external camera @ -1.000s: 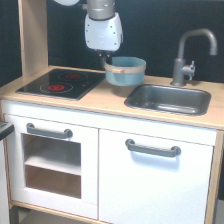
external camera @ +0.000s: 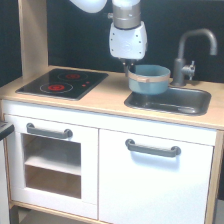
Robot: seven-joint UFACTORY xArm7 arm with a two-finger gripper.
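A blue-green pot (external camera: 151, 86) is over the back left part of the grey sink (external camera: 190, 101); whether it hangs above the basin or touches it, I cannot tell. At the pot's left rim, my white gripper (external camera: 128, 68) points downward, its small dark fingers shut on the pot's edge or handle. The exact contact is hard to make out at this size.
To the left lies a black stove top (external camera: 62, 83) with reddish burner rings, nothing on it. A dark faucet (external camera: 190, 58) rises behind the sink. Bare wooden counter (external camera: 105, 95) lies between stove and sink. Below are white cabinet doors (external camera: 152, 178).
The gripper and the pot have moved right together, and slightly lower in view, from the counter area between stove and sink to over the sink's left part.
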